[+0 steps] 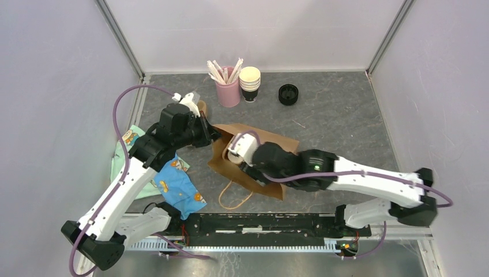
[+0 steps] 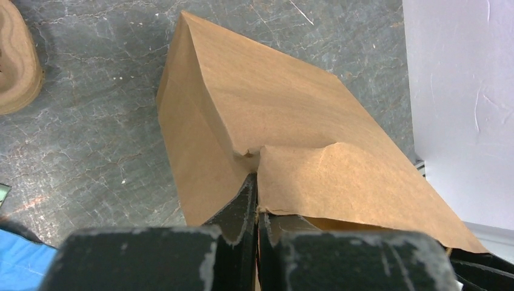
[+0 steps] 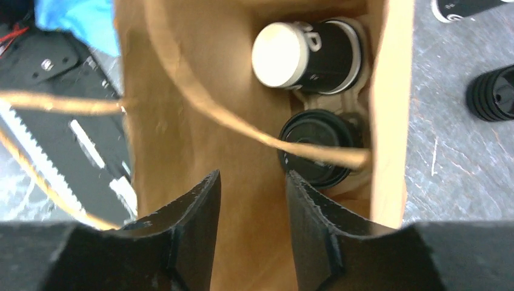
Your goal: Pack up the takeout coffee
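The brown paper bag lies tilted mid-table, its upper edge pinched by my shut left gripper. In the right wrist view a white-rimmed cup lies on its side inside, beside a black lidded cup in a cardboard holder. My right gripper is over the bag's opening, part open with nothing seen between its fingers; a rope handle crosses the view.
Behind stand a pink container of straws, stacked cups and black lids. Blue and green cloths lie at front left. The right side is clear.
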